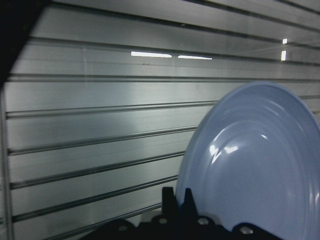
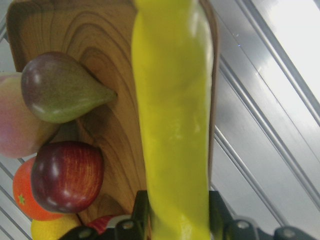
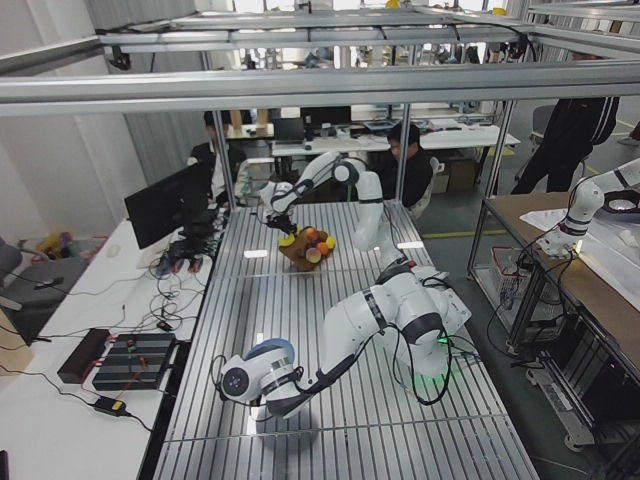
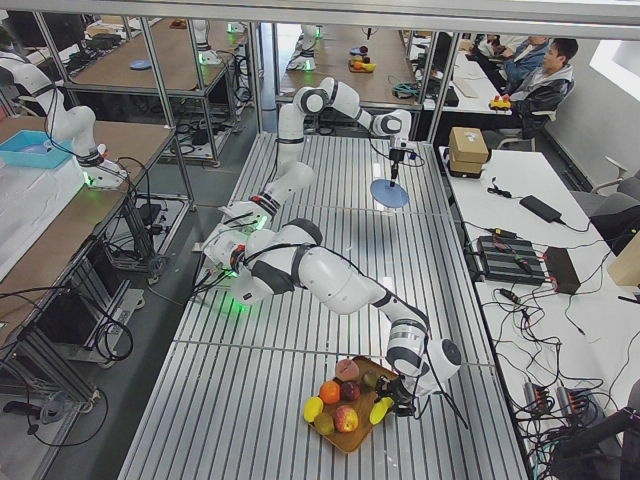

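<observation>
My left gripper is shut on the rim of a blue plate (image 1: 250, 160), which hangs above the slatted metal table (image 1: 90, 92); the arm partly hides it in the camera left view. My right gripper is shut on a yellow banana (image 2: 172, 115) over a wooden tray (image 2: 82, 30). The tray holds several fruits, including a pear-shaped fruit (image 2: 62, 87), a pink peach (image 2: 15, 120), a dark red apple (image 2: 67, 175) and an orange (image 2: 25, 187).
The metal table is largely bare between the two arms. A white desk (image 4: 545, 190) with electronics and cables runs along one side; a brown workbench (image 3: 535, 210) stands on the other. Frame posts and overhead bars surround the table, and people sit beyond it.
</observation>
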